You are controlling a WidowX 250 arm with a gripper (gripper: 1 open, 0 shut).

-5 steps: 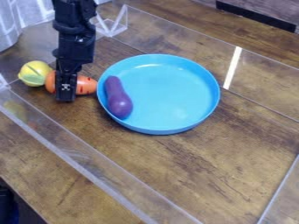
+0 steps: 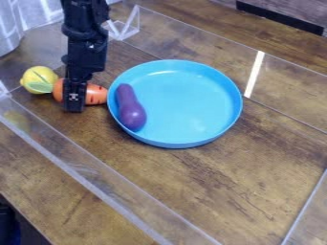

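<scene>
My gripper (image 2: pixel 75 91) is down over an orange carrot-like toy (image 2: pixel 94 94) at the left of the view, shut on it. A yellow lemon-like toy (image 2: pixel 38 79) lies just left of the orange one. To the right is a blue plate (image 2: pixel 196 100) with a purple eggplant toy (image 2: pixel 129 107) along its left side.
The wooden counter (image 2: pixel 230 191) is clear below and right of the plate. A clear plastic edge (image 2: pixel 90 182) runs along the lower left, and a small clear plastic piece stands at the upper left.
</scene>
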